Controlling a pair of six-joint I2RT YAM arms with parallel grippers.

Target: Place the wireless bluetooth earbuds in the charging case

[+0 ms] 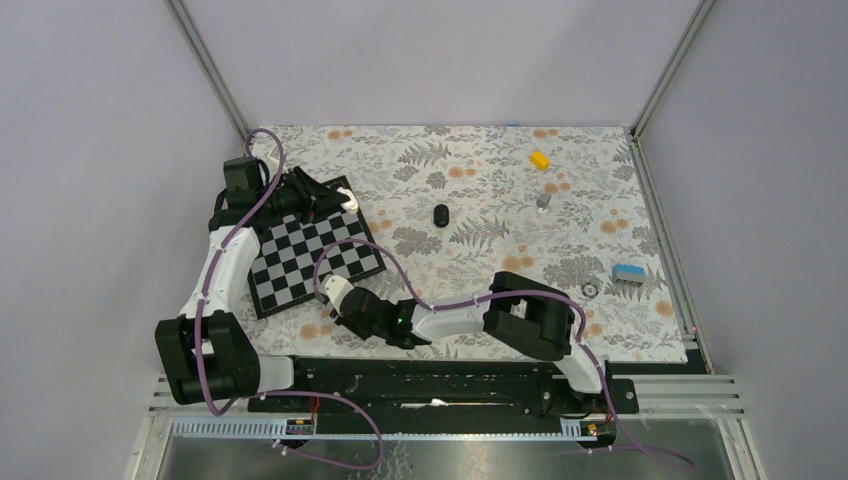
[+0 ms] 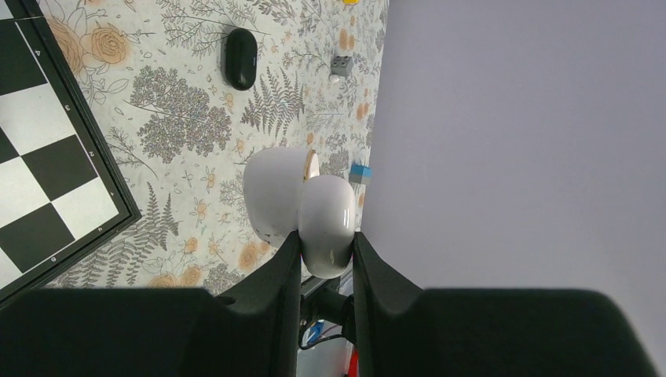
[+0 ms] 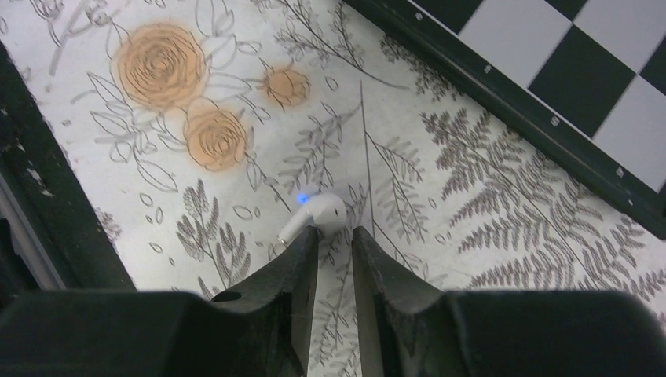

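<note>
The white open charging case point(image 2: 326, 224) is held up in my left gripper, whose fingers are shut on it, above the table beside the checkerboard point(image 1: 316, 250). A white earbud point(image 3: 326, 210) with a small blue light lies on the floral mat near the board's lower edge, in the right wrist view. My right gripper is low over it, fingers somewhat apart and overlapping the earbud in that view; whether they touch it cannot be told.
A black oval object point(image 1: 441, 215), a yellow block point(image 1: 540, 160), a grey piece point(image 1: 543, 201), a blue block point(image 1: 628, 273) and a small ring point(image 1: 590, 290) lie spread on the mat. The middle is mostly clear.
</note>
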